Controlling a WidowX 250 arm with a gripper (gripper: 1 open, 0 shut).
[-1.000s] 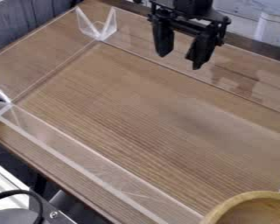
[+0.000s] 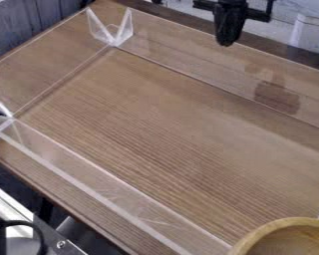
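Note:
My black gripper (image 2: pixel 229 28) is at the top centre of the camera view, above the back edge of the wooden surface, mostly out of frame. One dark finger hangs down, and I cannot see what, if anything, is between the fingers. A wooden bowl (image 2: pixel 277 243) sits at the bottom right corner, partly cut off by the frame.
Clear plastic walls (image 2: pixel 116 183) border the wooden surface (image 2: pixel 175 129), whose middle is empty. A white area (image 2: pixel 309 35) with a blue item lies beyond the back edge at top right. Dark cables and metal parts are at bottom left.
My gripper has moved up, largely out of the top of the view; both fingers were visible and apart earlier, and now mostly one dark shape shows.

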